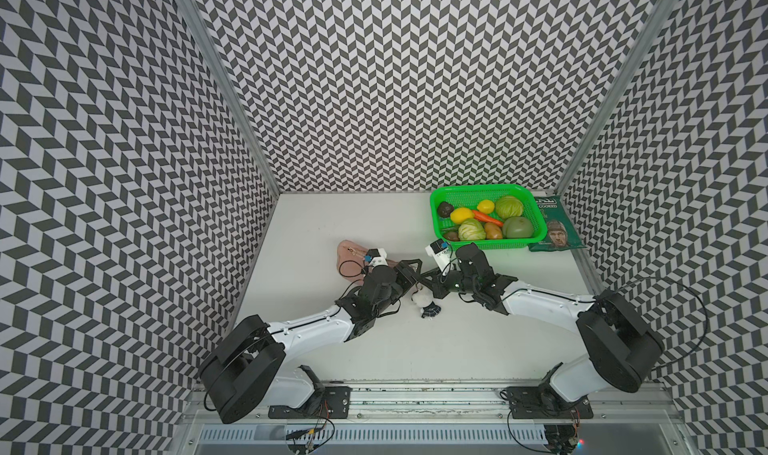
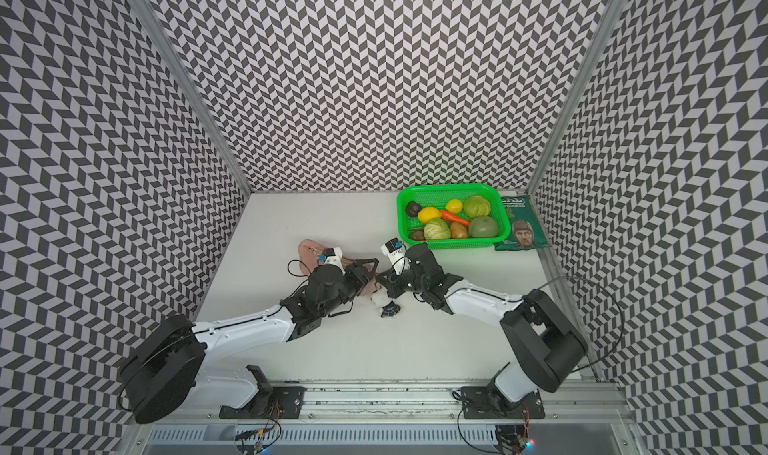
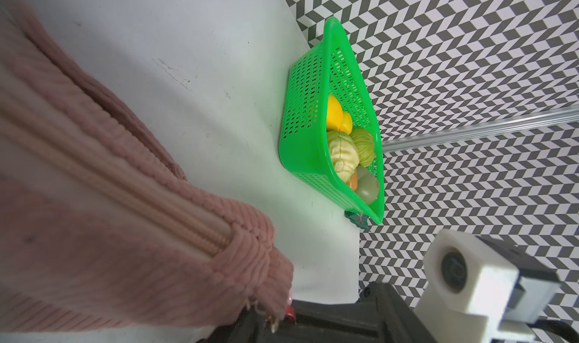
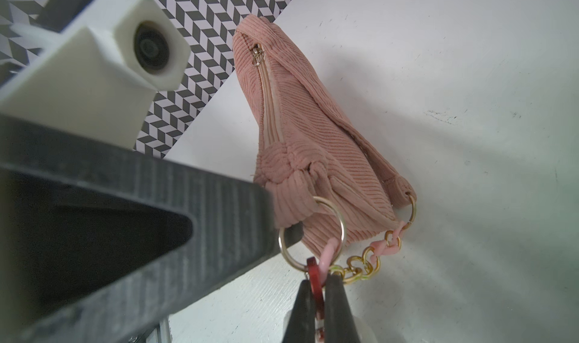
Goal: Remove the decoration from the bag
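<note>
The pink corduroy bag (image 4: 313, 114) lies tilted on the table, its zip along the top. From its near tab hangs a gold ring (image 4: 343, 222). A red clasp (image 4: 316, 282) with a pink link reaches from that ring down between the tips of my right gripper, which is shut on it. A gold and pink chain (image 4: 386, 246) runs to the bag's other ring. The white-and-black plush decoration (image 1: 427, 303) rests on the table below both grippers. My left gripper (image 1: 413, 268) is at the bag's tab, one finger (image 4: 241, 222) close against it; its grip is unclear.
A green basket (image 1: 488, 245) of toy fruit and vegetables stands behind my right arm, with a dark green packet (image 1: 553, 227) to its right. Both arms are close together at the bag. The table's front and back left are clear.
</note>
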